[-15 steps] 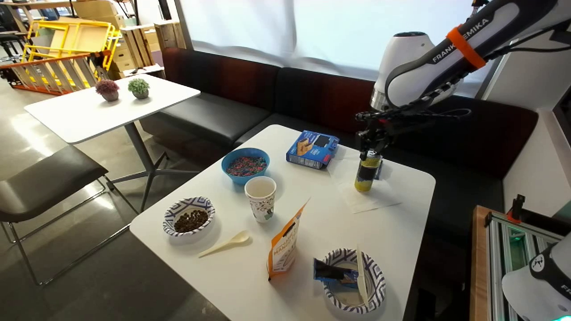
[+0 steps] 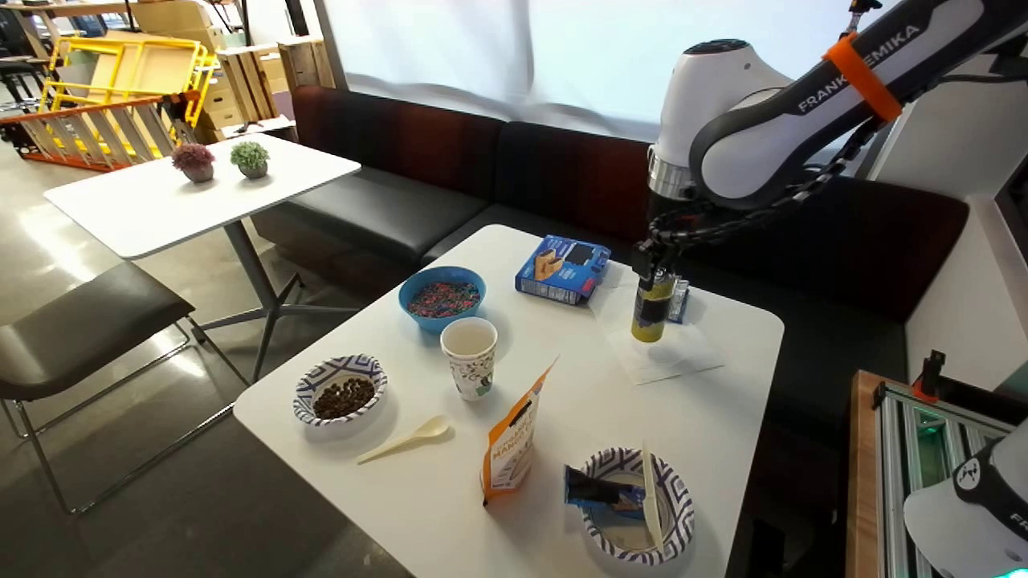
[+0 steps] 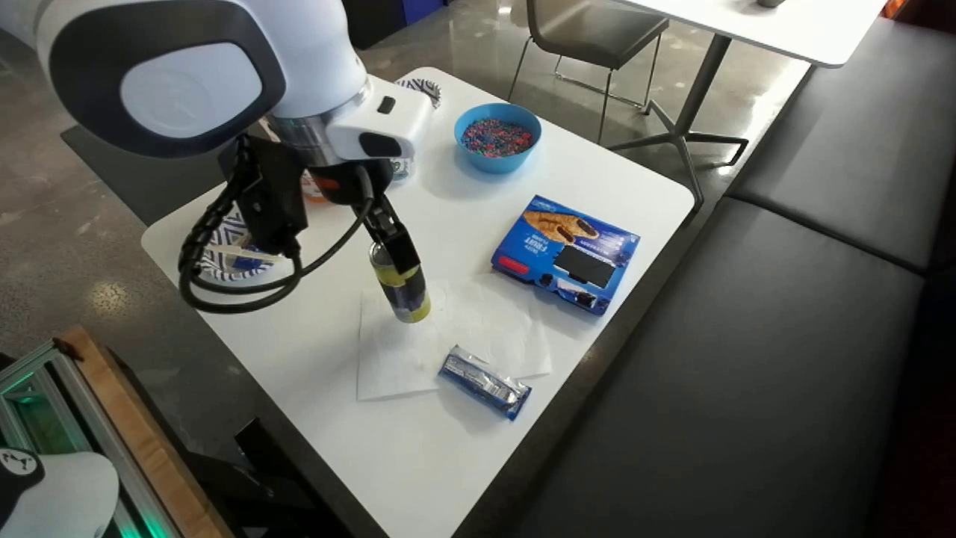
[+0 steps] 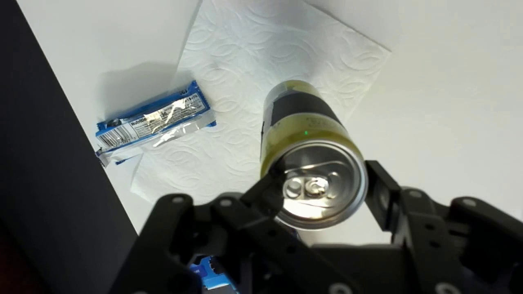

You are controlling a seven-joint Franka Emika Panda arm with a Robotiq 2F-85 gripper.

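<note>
A yellow-green can with a dark band [image 2: 651, 310] is at the white napkin [image 2: 665, 355] on the right side of the table. My gripper is around the can's upper end, one finger on each side. In the wrist view the can's silver lid [image 4: 318, 183] sits between the fingers, very close to both. Whether they press on it cannot be told. The can [image 3: 403, 291] leans somewhat in exterior view 2; I cannot tell if its base touches the napkin.
A blue-wrapped bar [image 3: 485, 382] lies partly on the napkin, near the table edge. Around are a blue box [image 2: 564, 269], a blue bowl [image 2: 424, 317], a paper cup [image 2: 470, 371], an orange pouch [image 2: 508, 448] and patterned bowls [image 2: 679, 506]. The table's centre has free room.
In exterior view 1 the arm and gripper have shifted slightly left. The can has shifted a little left as well, and its top shows less above the band.
</note>
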